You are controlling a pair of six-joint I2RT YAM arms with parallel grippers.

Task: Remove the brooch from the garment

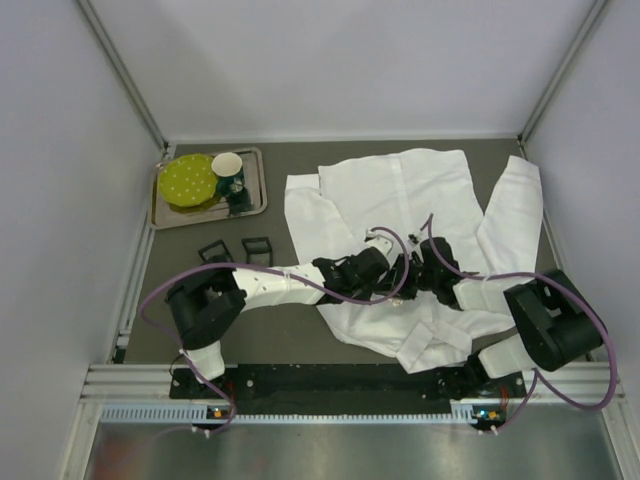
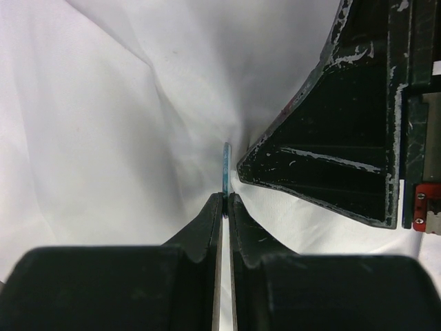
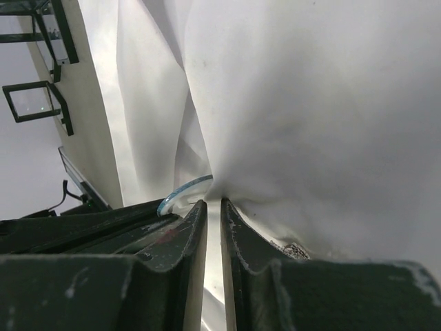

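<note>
The white garment (image 1: 400, 190) lies spread on the table, and both grippers meet over its lower middle. My left gripper is shut on a thin, blue-edged piece that looks like the brooch (image 2: 226, 162), seen edge-on in the left wrist view. In the right wrist view the brooch (image 3: 187, 187) shows as a curved blue rim against a cloth fold, with the left fingers (image 3: 103, 224) reaching it from the left. My right gripper is slightly open close beside the rim, cloth behind its tips. A small speckled metallic piece (image 3: 296, 250) shows behind the right finger.
A metal tray (image 1: 160, 215) with a yellow-green dotted item (image 1: 187, 180) and a dark green cup (image 1: 230, 175) stands at the back left. Two small black frames (image 1: 257, 250) lie left of the garment. The table's front left is clear.
</note>
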